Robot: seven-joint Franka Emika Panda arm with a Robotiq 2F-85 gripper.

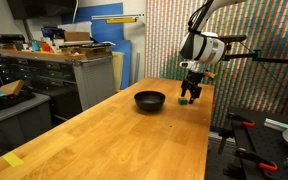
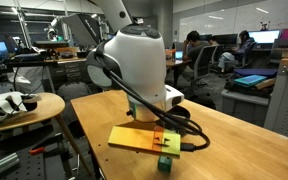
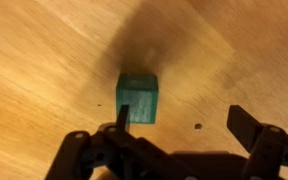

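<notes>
A small green block lies on the wooden table, to the black bowl's right. My gripper hangs low, close to the block. Seen from the wrist, the fingers are spread wide and nothing is held between them. The block appears just ahead of the left fingertip, off-centre to the left. In exterior view 2 the block shows partly behind the orange-yellow part of the arm. To its left in exterior view 1 stands the black bowl.
The wooden table is clear over its long near stretch. A yellow mark is at its near left corner. Black stands and equipment fill the right side beyond the table edge.
</notes>
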